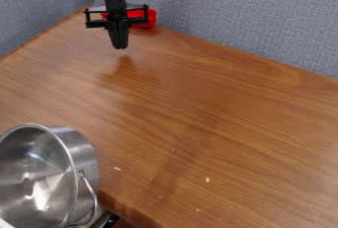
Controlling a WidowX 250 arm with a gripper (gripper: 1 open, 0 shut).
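My black gripper (119, 38) hangs above the back left of the wooden table, its fingers shut with nothing visible between them. Right behind it a red object (145, 18) lies at the table's back edge against the wall, partly hidden by the gripper. A steel pot (40, 173) with a wire handle lies tipped on its side at the front left corner.
The wooden table (224, 123) is clear across its middle and right, apart from a few small specks. Grey padded walls (251, 25) close off the back and left side.
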